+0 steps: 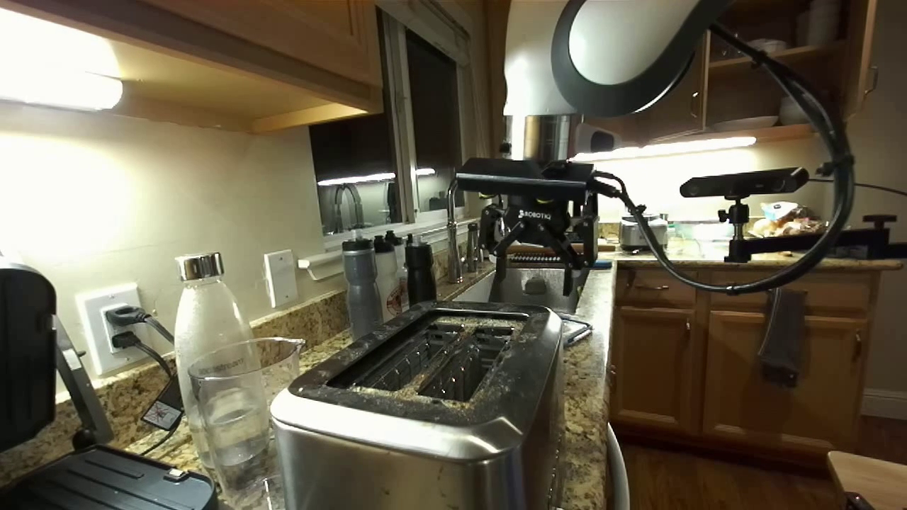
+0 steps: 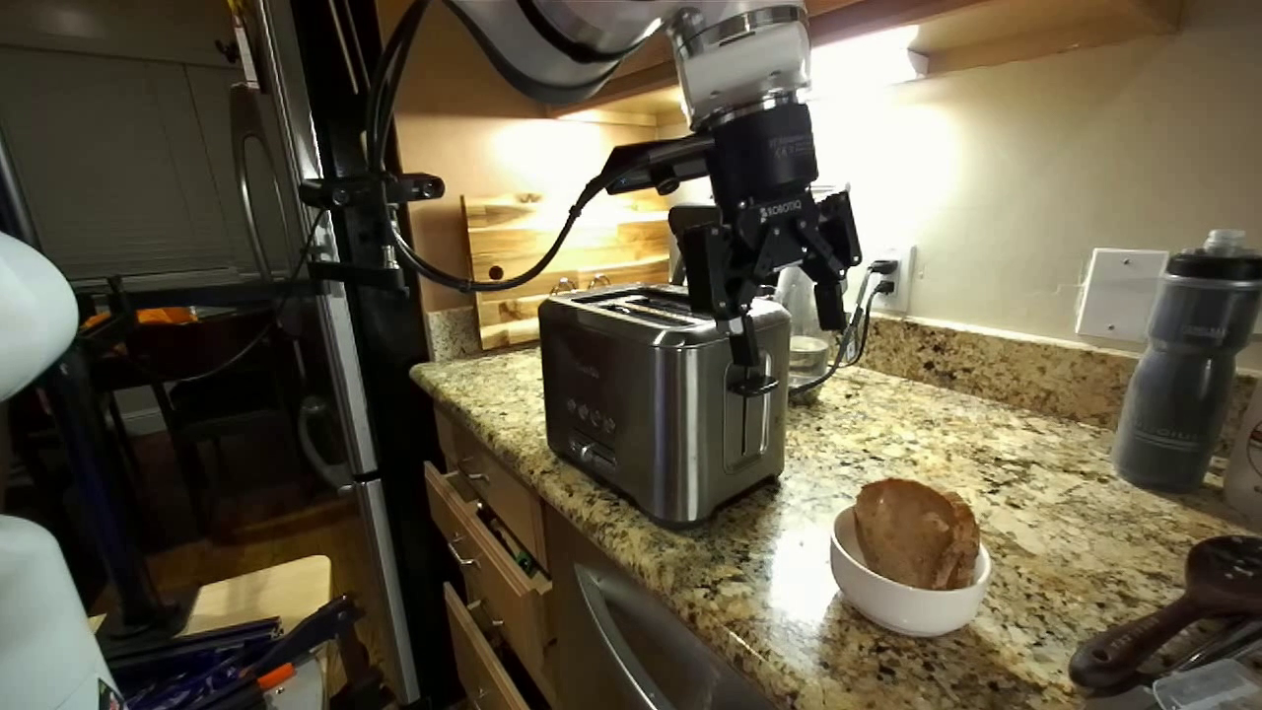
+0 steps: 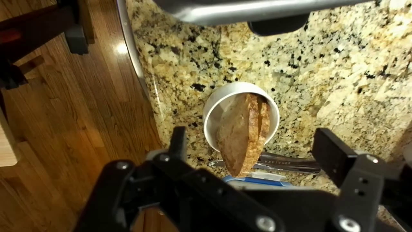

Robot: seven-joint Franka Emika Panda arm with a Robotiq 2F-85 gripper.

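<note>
My gripper hangs open above the counter, its fingers wide apart and empty. Below it in the wrist view is a white bowl (image 3: pixel 210 118), holding slices of bread (image 3: pixel 235 135) that stand on edge and stick out over the rim. In exterior view 2 the same bowl (image 2: pixel 905 609) sits on the granite in front of the toaster's lever end, clearly lower than my gripper (image 2: pixel 795 355). The steel toaster (image 2: pixel 627 414) has two long slots; in exterior view 1 the toaster slots (image 1: pixel 425 365) look empty. From that side the bowl is hidden.
Dark utensils (image 2: pixel 1183 603) lie at the counter's right in exterior view 2. A grey bottle (image 2: pixel 1189 367) stands by the wall. Behind the toaster are a clear bottle (image 1: pixel 204 314) and a plastic jug (image 1: pixel 242 399). The counter between bowl and wall is mostly clear.
</note>
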